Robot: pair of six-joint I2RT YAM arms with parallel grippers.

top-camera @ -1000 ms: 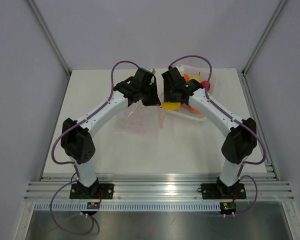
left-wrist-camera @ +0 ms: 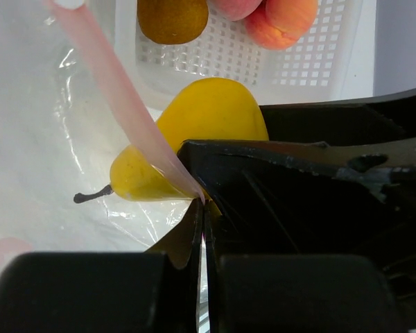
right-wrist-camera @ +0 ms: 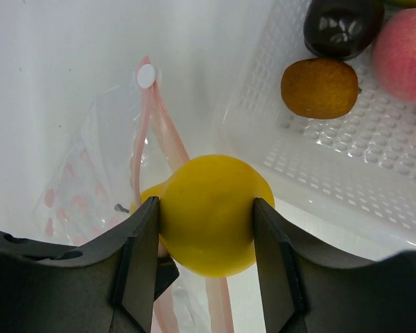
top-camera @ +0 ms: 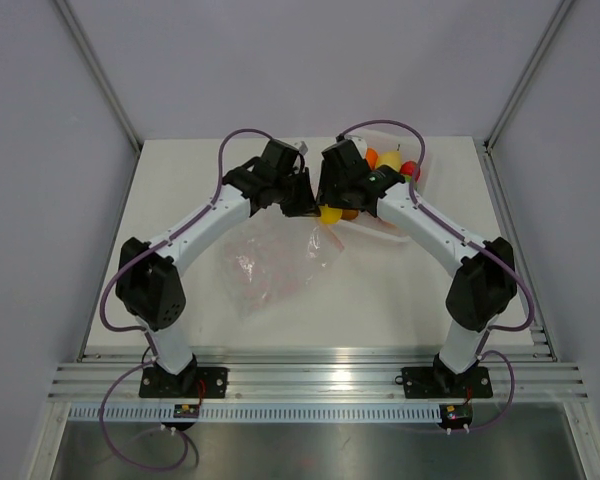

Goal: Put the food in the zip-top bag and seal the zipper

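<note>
A clear zip top bag [top-camera: 265, 268] with a pink zipper strip [left-wrist-camera: 114, 83] spreads over the table left of centre. At its mouth, my left gripper is shut on the strip's edge. The yellow pear [right-wrist-camera: 208, 211] lies between the fingers of my right gripper, which touch it on both sides. In the left wrist view the pear's stem end [left-wrist-camera: 130, 177] points left over the bag, partly behind the pink strip. Both grippers are close together. Whether the pear is past the bag's opening is hard to tell.
A white perforated basket [top-camera: 425, 160] stands at the back right, its near corner beside the grippers. Inside are a brown kiwi-like fruit [right-wrist-camera: 320, 88], a dark eggplant-like piece [right-wrist-camera: 341, 26], a peach [right-wrist-camera: 405, 59] and others. The front of the table [top-camera: 380, 310] is clear.
The left gripper has shifted slightly left, and the bag's film now spreads lower and wider toward the front. The right gripper has edged left with the pear, close to the left fingertips.
</note>
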